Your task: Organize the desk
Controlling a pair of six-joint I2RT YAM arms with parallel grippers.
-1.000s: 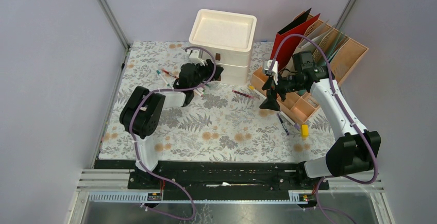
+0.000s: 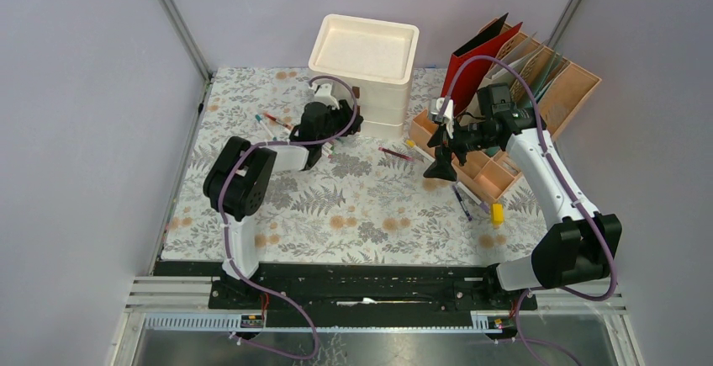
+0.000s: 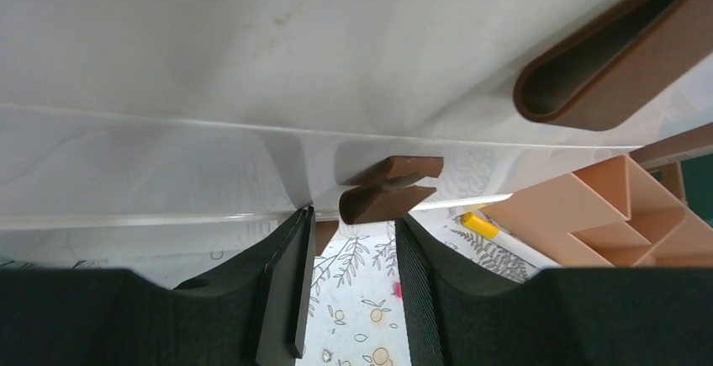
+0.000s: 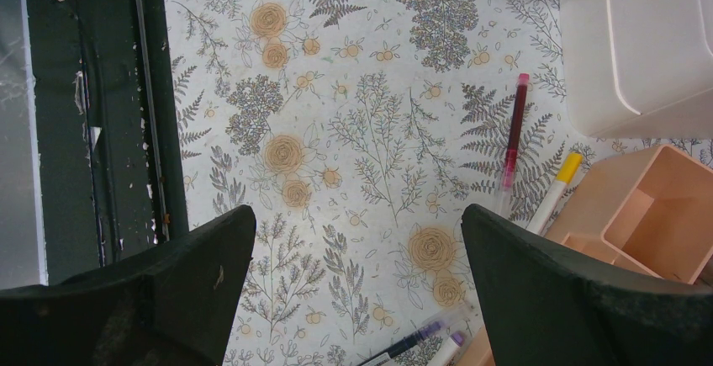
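Observation:
A white drawer unit (image 2: 382,97) with an open-topped upper tray stands at the back of the desk. In the left wrist view its front carries an upper brown handle (image 3: 622,63) and a lower brown handle (image 3: 391,189). Right by the lower handle is my left gripper, fingers apart, their tips close to it; whether they touch cannot be told. Over the right side hovers my right gripper, open and empty. Below it lie a red pen (image 4: 514,126), a yellow-capped marker (image 4: 555,189) and a dark blue pen (image 4: 408,345).
A wooden organizer (image 2: 496,177) holding a red folder (image 2: 475,55) and other files fills the back right. A yellow item (image 2: 497,214) sits beside it. Several pens, one red (image 2: 276,119), lie around the left gripper. The front middle of the desk is clear.
Over the last second the left arm has shifted slightly rightward, and its gripper has lowered a little before the drawer front. The right arm and the desk items look unchanged.

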